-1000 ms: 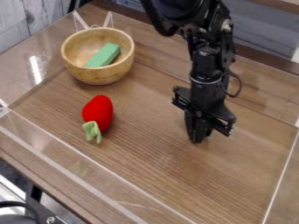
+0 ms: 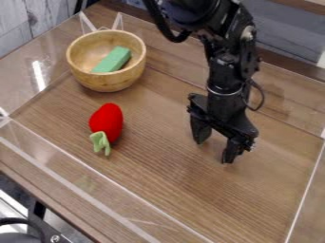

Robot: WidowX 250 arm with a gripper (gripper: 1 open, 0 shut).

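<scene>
My black gripper [image 2: 216,135] reaches down from the top to low over the middle-right of the wooden table [image 2: 191,199], its fingers spread open with nothing visible between them. A red strawberry-like object [image 2: 106,121] with a pale green end lies to its left, apart from it. At the upper left a wooden bowl [image 2: 79,71] holds a green block [image 2: 113,58].
The table is bare in front of the gripper and to its right. A grey surface [image 2: 292,28] borders the table at the top right. A dark rounded object sits at the bottom-left corner.
The gripper's fingers have come lower in the picture and spread wider apart. The bowl and the red object have not moved.
</scene>
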